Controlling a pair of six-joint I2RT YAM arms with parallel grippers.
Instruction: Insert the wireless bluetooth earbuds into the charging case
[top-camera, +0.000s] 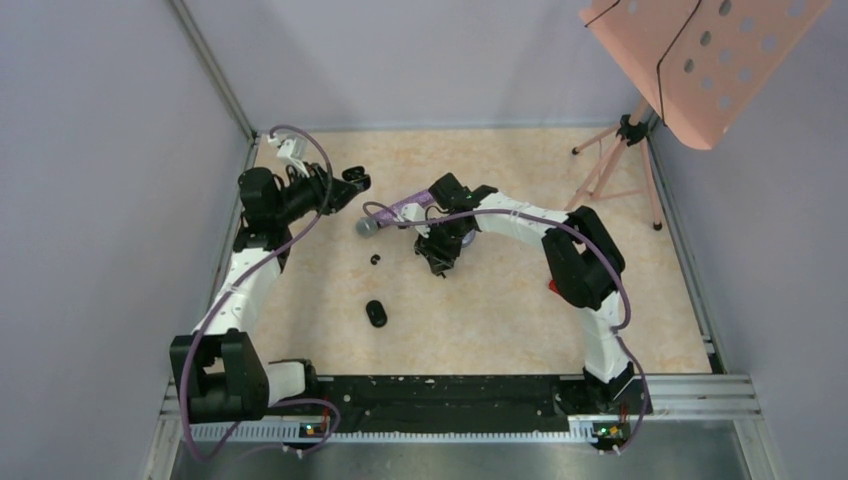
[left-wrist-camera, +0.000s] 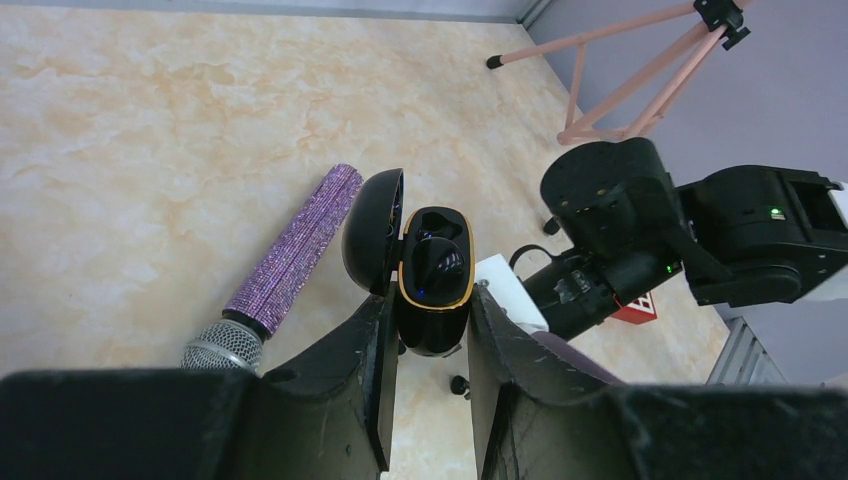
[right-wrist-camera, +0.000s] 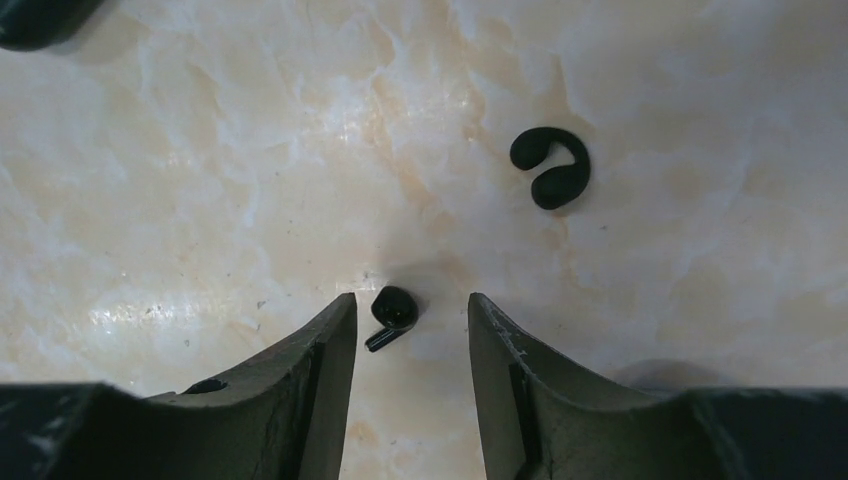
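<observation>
An opened black charging case (left-wrist-camera: 436, 260) with a gold inner rim is held up at the back left; my left gripper (top-camera: 346, 190) is shut on it. Whether anything sits inside is hard to tell. My right gripper is open, low over the table. A small black earbud with a short stem (right-wrist-camera: 396, 309) lies between and beyond its fingertips, closer to the left one, apparently untouched. Farther off lies a black C-shaped earbud (right-wrist-camera: 568, 170). In the top view a small dark earbud (top-camera: 375, 259) rests left of the right gripper.
A black oval object (top-camera: 376, 313) lies toward the front. Behind the right gripper is a purple microphone (top-camera: 368, 227). The right arm mostly covers a red item (top-camera: 553, 287). A pink stand (top-camera: 600, 170) occupies the back right. The front middle is clear.
</observation>
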